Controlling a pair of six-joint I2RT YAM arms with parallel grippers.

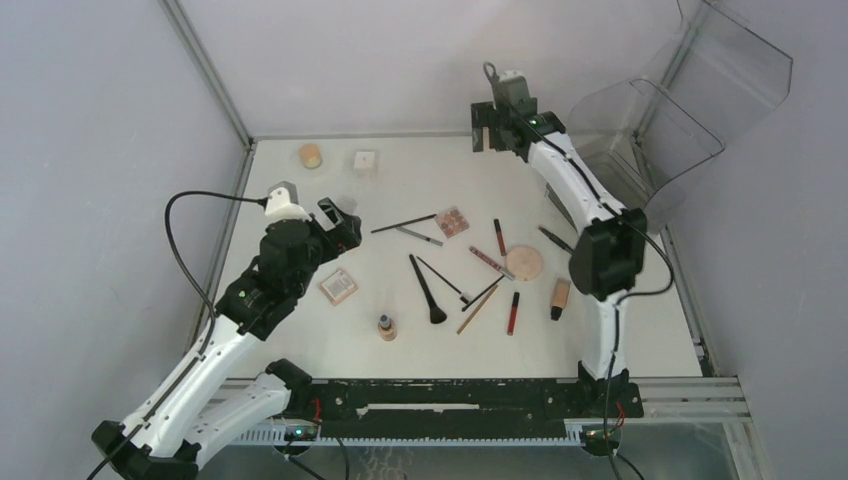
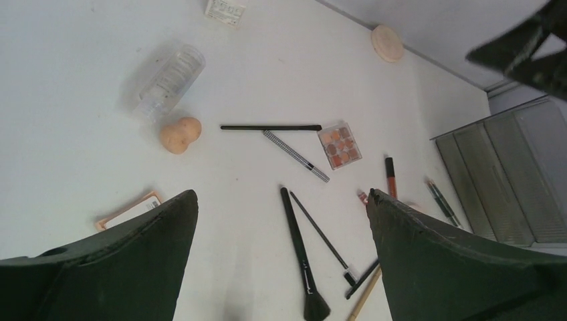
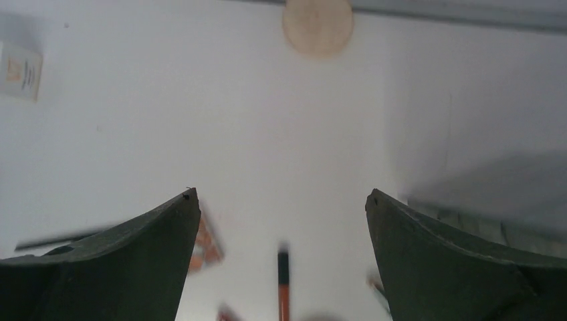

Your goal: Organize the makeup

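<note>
Makeup lies spread on the white table (image 1: 280, 230): an eyeshadow palette (image 1: 452, 221), a black brush (image 1: 427, 290), pencils (image 1: 478, 308), a red lip tube (image 1: 513, 313), a round compact (image 1: 524, 262), a foundation tube (image 1: 560, 298), a small bottle (image 1: 387, 327) and a pink palette (image 1: 338, 285). My left gripper (image 1: 338, 225) is open and empty above the table's left part. My right gripper (image 1: 485, 127) hangs open over the back edge, near another compact (image 3: 317, 23), which it mostly hides in the top view; the right wrist view is blurred.
A clear acrylic organizer with drawers (image 2: 478, 179) and raised lids stands at the right, partly behind the right arm. A cream jar (image 1: 310, 155) and white box (image 1: 365, 161) sit at the back left. The left middle of the table holds a clear container, a tan sponge and a pink palette.
</note>
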